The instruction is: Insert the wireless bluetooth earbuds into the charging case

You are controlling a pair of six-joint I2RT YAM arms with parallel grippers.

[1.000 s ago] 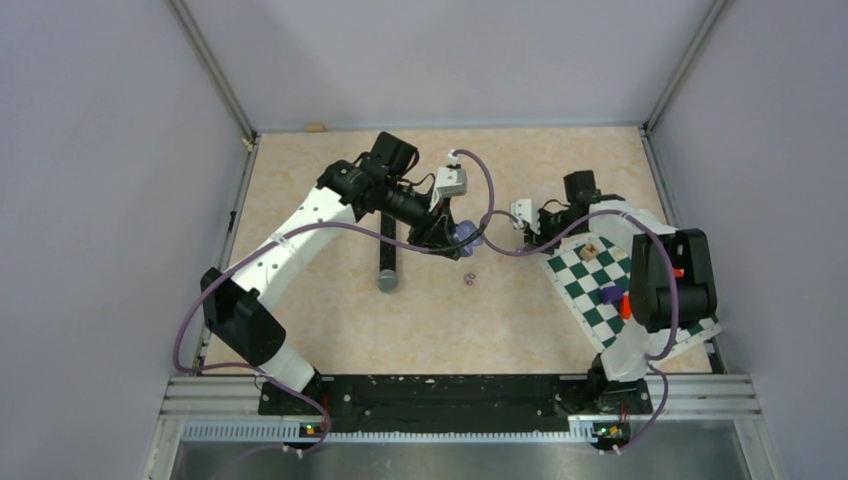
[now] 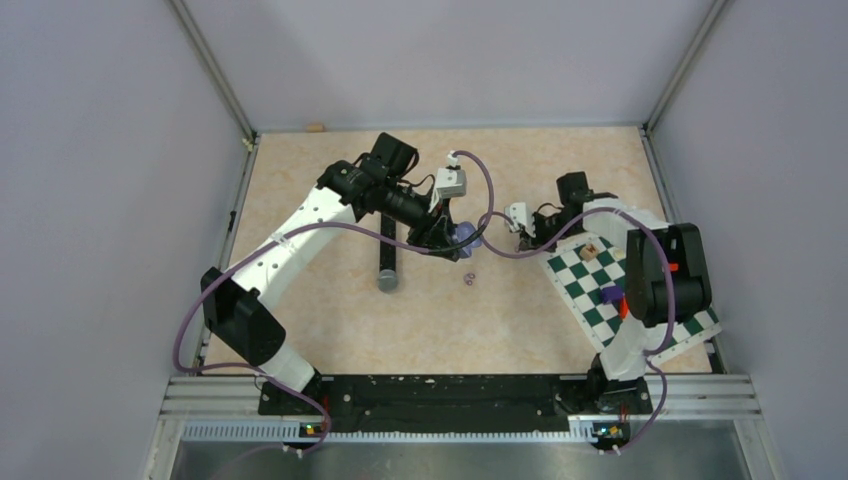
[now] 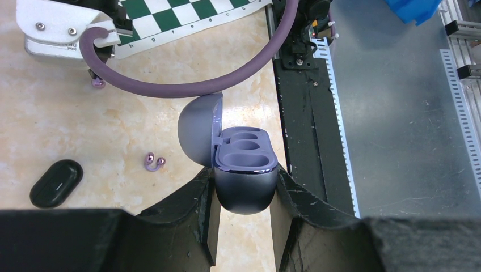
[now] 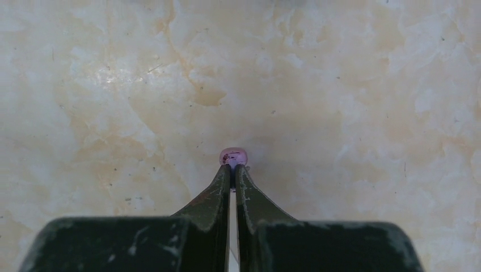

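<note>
The charging case [image 3: 245, 184] is dark purple-grey, its lid hinged up and its slots empty in the left wrist view. My left gripper is shut on its body, holding it above the table. One pink-purple earbud [image 4: 233, 153] shows in the right wrist view at the fingertips of my right gripper, which is shut on its thin middle part; the fingers cover its near end. A second earbud [image 3: 153, 162] lies loose on the table, also visible in the top view below the left gripper.
A glossy black oval object [image 3: 56, 183] lies on the table. A green-and-white checkered board [image 2: 585, 285] carrying several small items sits under the right arm. Purple tubes [image 2: 490, 190] loop between the arms. The front of the table is clear left of the checkered board.
My right gripper has moved in over the earbud. The left gripper and the case have stayed still.
</note>
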